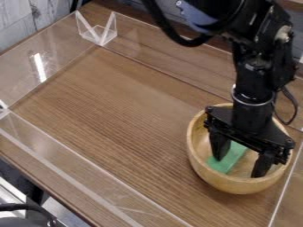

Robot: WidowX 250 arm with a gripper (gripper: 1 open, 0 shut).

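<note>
My black gripper (244, 147) hangs down over a tan bowl (235, 184) at the right, its open fingers reaching inside the bowl. A green object (225, 160) lies in the bowl between and beneath the fingers, partly hidden by them.
The wooden table (101, 115) is mostly clear to the left. Clear plastic pieces (97, 27) stand at the upper left edge. A dark cable crosses the lower left corner.
</note>
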